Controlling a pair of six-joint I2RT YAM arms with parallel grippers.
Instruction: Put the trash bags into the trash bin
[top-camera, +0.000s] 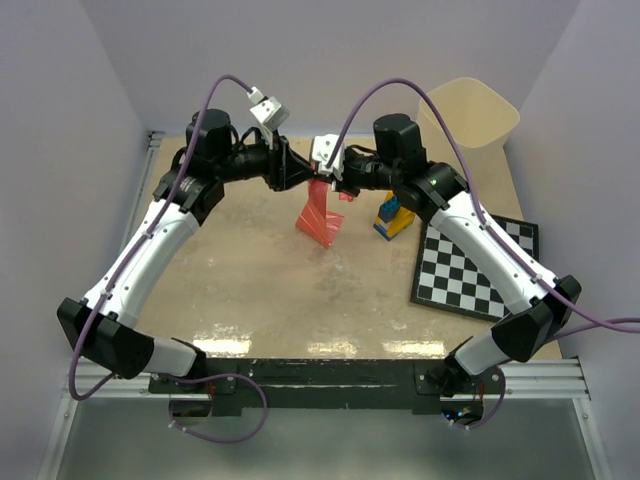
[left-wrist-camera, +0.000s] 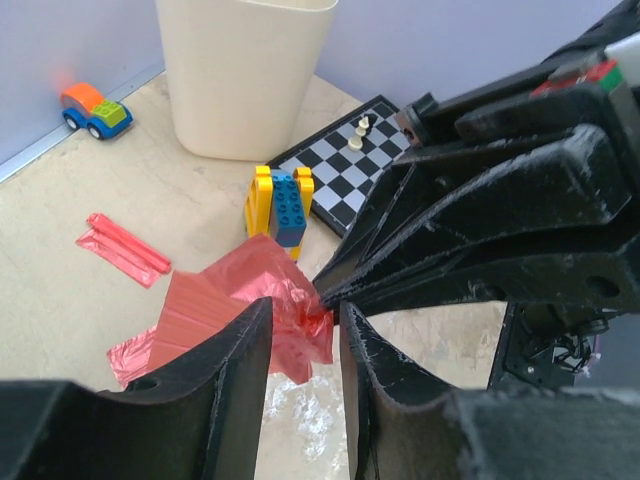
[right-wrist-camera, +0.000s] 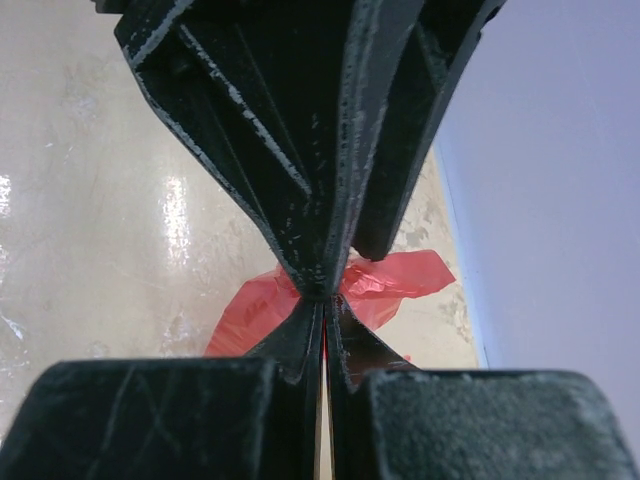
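Observation:
A red plastic trash bag (top-camera: 318, 218) hangs at the centre between the grippers. My right gripper is shut on its top edge, the bag showing behind the fingers. My left gripper is open around the bag, right up against the right gripper's fingers. A second, rolled red bag (left-wrist-camera: 125, 245) lies on the table in the left wrist view. The white trash bin (left-wrist-camera: 240, 85) stands at the back right.
A yellow and blue block toy (left-wrist-camera: 288, 210), a chessboard (top-camera: 460, 270) with pieces and a small toy car (left-wrist-camera: 97, 112) are on the table. The table's left half is clear.

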